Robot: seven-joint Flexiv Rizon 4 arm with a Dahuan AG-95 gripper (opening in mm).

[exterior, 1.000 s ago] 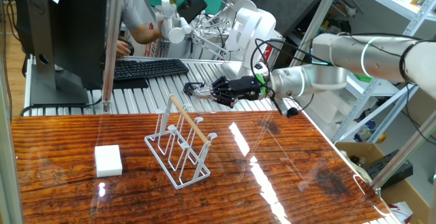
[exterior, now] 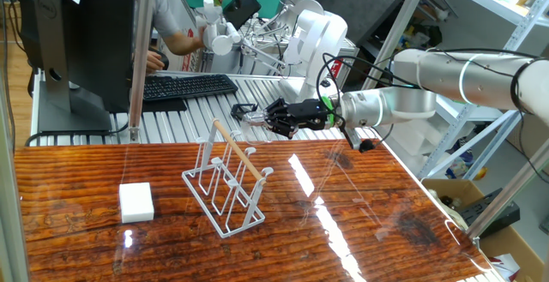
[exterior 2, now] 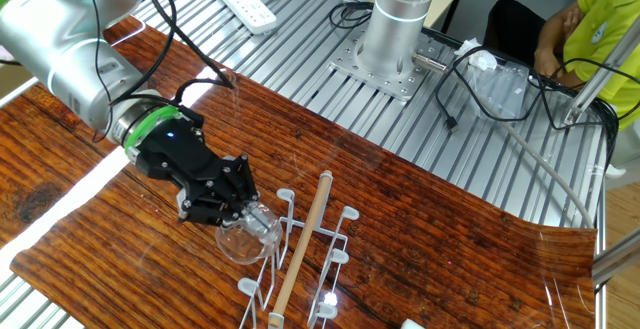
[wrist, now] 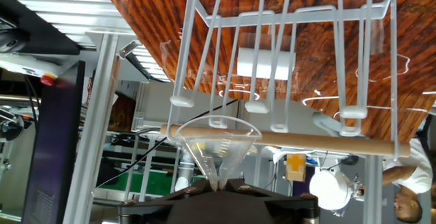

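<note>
A clear, see-through cup (exterior 2: 248, 239) is gripped by my gripper, which is shut on it. In the wrist view the cup (wrist: 219, 137) flares away from the fingertips to a wide round rim. A white wire rack with a wooden top bar (exterior: 238, 147) stands upright on the brown table. In exterior view 2 the cup is beside one end of the rack (exterior 2: 304, 244), above the table; whether they touch I cannot tell. The cup's outline is faint in exterior view 1, ahead of the gripper (exterior: 268, 121).
A white block (exterior: 135, 202) lies on the table beyond the rack. A keyboard (exterior: 190, 88) and a monitor (exterior: 84, 51) stand on the slatted metal surface behind. The table right of the rack is clear.
My arm has shifted slightly, with its wrist and forearm angle a little different from a second ago. The rack and white block have stayed put.
</note>
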